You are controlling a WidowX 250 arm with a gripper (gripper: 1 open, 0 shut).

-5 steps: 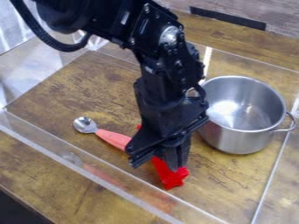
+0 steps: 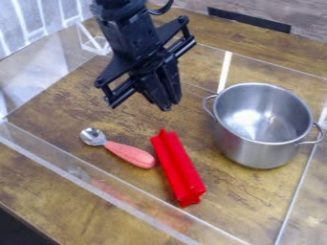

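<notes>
My black gripper (image 2: 143,81) hangs over the upper left of the board, above and left of a red bar-shaped object (image 2: 178,167) and clear of it; its finger state is hard to make out. A spoon (image 2: 128,153) with a pink handle lies left of the red object. A steel pot (image 2: 261,150) with two handles stands at the right.
Clear plastic strips (image 2: 76,165) edge the wooden work surface (image 2: 90,201). A white barred structure (image 2: 32,19) is at the back left. The middle left of the surface is bare.
My gripper has risen and moved back and left from over the red object, which now shows fully. The pot and spoon look unmoved.
</notes>
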